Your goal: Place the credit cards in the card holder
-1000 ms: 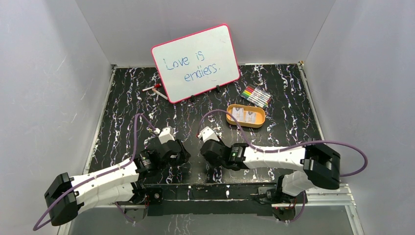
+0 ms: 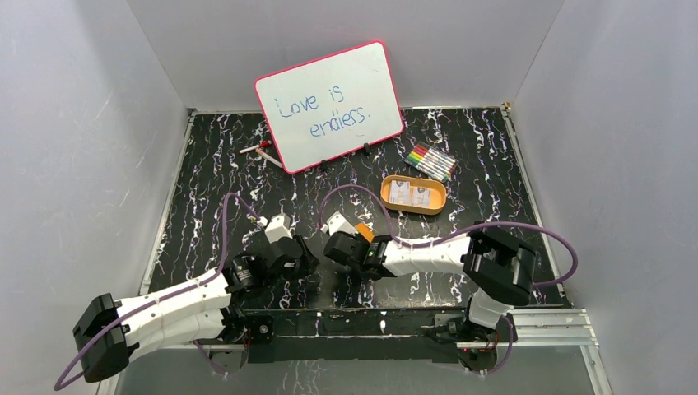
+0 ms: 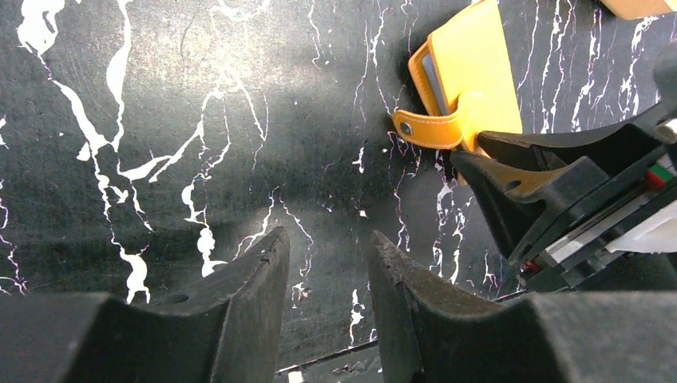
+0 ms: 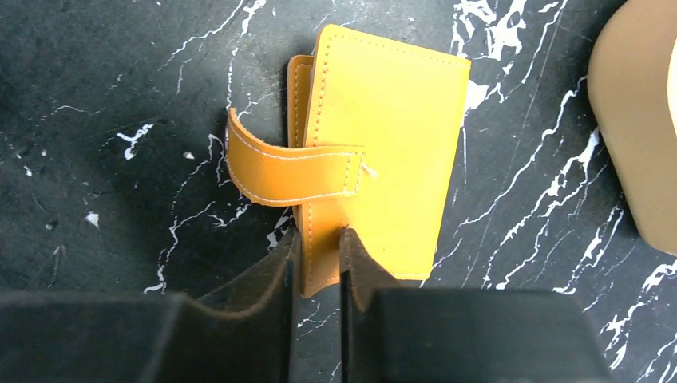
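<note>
The yellow card holder [image 4: 391, 152] is at my right gripper's fingers, its snap strap [image 4: 295, 175] sticking out to one side. My right gripper is at the holder's near lower corner, its fingers a narrow gap apart with the holder's edge showing between the tips; whether they press on it is unclear. The left wrist view also shows the right gripper's fingers [image 3: 519, 187] against the holder's near end. My left gripper stands open and empty over bare table, left of the holder. Two pale cards [image 2: 399, 192] lie in an orange box [image 2: 443, 194].
Behind the box lies a row of coloured markers [image 2: 431, 162]. A whiteboard [image 2: 329, 107] fills the back middle, with loose pens [image 2: 267, 157] by its left edge. The two arms' ends are close together at the front; the table between them is bare.
My right arm has shifted slightly left over the last second, and part of the yellow holder now shows beside it in the top view. My left arm has stayed nearly still.
</note>
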